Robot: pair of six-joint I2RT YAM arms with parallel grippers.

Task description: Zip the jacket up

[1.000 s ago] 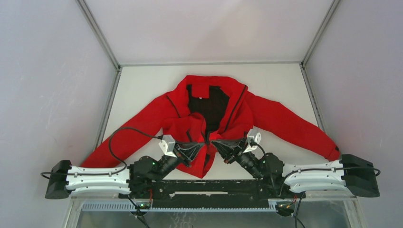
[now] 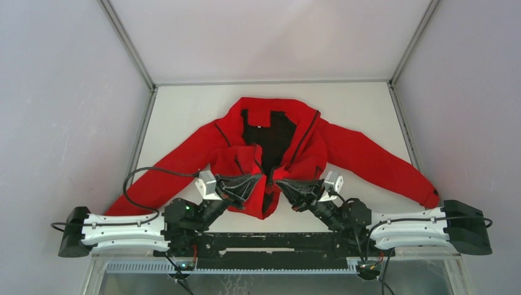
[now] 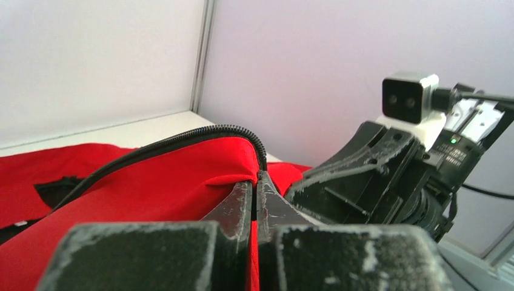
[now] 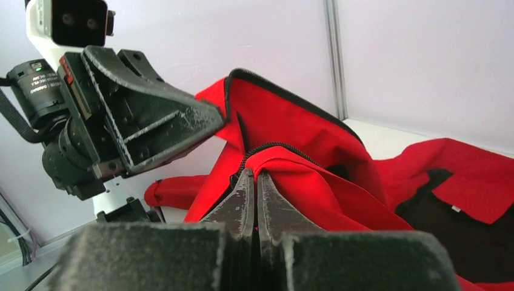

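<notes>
The red jacket (image 2: 368,153) lies spread out with its front open and its black lining (image 2: 270,144) showing. Close together at its lower front edges are my left gripper (image 2: 263,176) and my right gripper (image 2: 276,180). In the left wrist view the left gripper is shut on the jacket's left edge, whose black zipper teeth (image 3: 224,129) arch up over the fingertips. Seen from the right wrist, the right gripper is shut on the other edge's red cloth, beside its zipper tape (image 4: 273,145). A dark piece (image 4: 234,180) by those fingertips may be the slider; I cannot tell.
Each sleeve stretches outward, the right one ending in a cuff (image 2: 432,198). Pale walls (image 2: 55,110) enclose the white table (image 2: 178,101), which is bare behind the jacket. The two grippers leave little room between them.
My left gripper has lifted or shifted slightly left, drawing its jacket edge along, and the lower hem has risen. The right gripper is almost where it was, with only a slight shift.
</notes>
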